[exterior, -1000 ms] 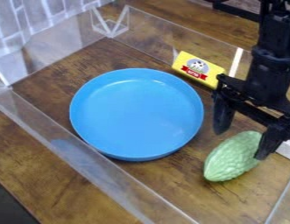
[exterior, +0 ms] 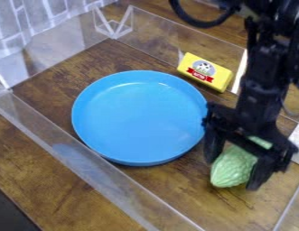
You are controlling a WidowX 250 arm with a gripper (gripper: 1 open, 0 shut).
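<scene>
My black gripper [exterior: 246, 144] hangs low over a green, textured oblong object [exterior: 232, 170] on the wooden surface at the lower right, its open fingers coming down on either side of it and partly hiding it. The gripper is blurred, so whether it touches the object is unclear. A blue plate [exterior: 137, 115] lies left of the gripper.
A yellow box [exterior: 205, 69] with a red-and-white label sits behind the plate. Clear low walls [exterior: 67, 144] border the surface. Bare wood [exterior: 61, 86] shows left of the plate, and something white lies at the right edge.
The gripper has moved down onto the green object, covering more of it. The plate and yellow box have not visibly moved.
</scene>
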